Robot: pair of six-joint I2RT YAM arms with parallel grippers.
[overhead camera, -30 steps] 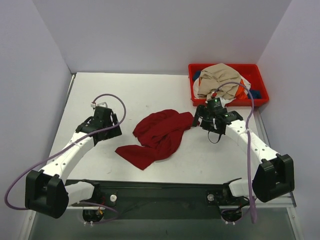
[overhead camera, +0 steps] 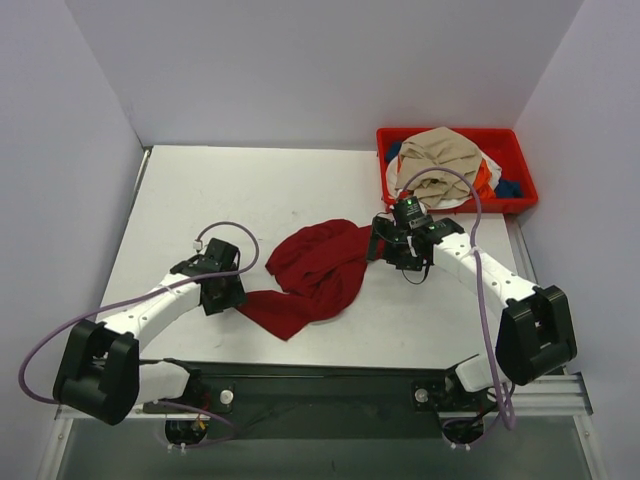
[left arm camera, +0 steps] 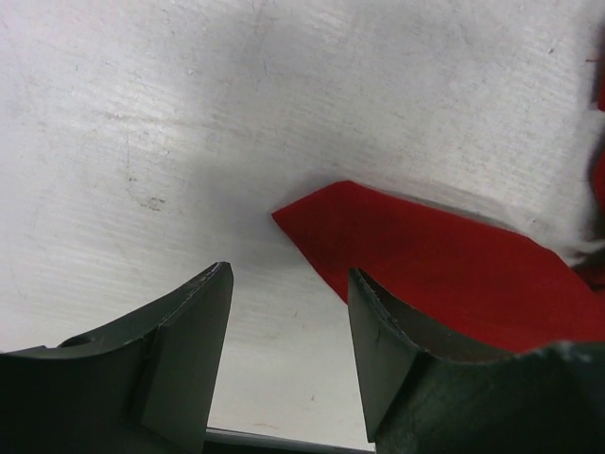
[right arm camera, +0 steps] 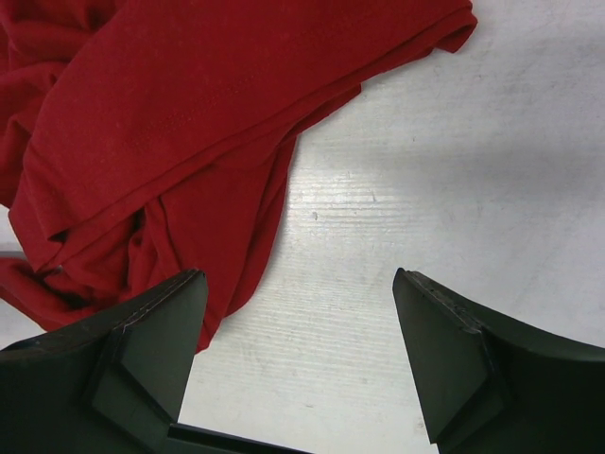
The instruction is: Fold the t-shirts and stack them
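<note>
A crumpled dark red t-shirt (overhead camera: 310, 270) lies on the white table (overhead camera: 200, 170), with a flap reaching toward the front left. My left gripper (overhead camera: 225, 295) hangs at that flap's left end; in the left wrist view its fingers (left arm camera: 175, 350) stand apart over bare table and the flap's corner (left arm camera: 321, 227). My right gripper (overhead camera: 385, 240) is over the shirt's upper right end; in the right wrist view its open fingers (right arm camera: 473, 350) are apart, with the shirt (right arm camera: 170, 113) ahead and left and nothing held.
A red bin (overhead camera: 515, 165) with crumpled beige, white, orange and blue cloths (overhead camera: 440, 155) stands at the back right. The back left of the table is clear.
Since a second ago my left gripper moved down toward the front to the flap, and my right gripper moved left onto the shirt's right end.
</note>
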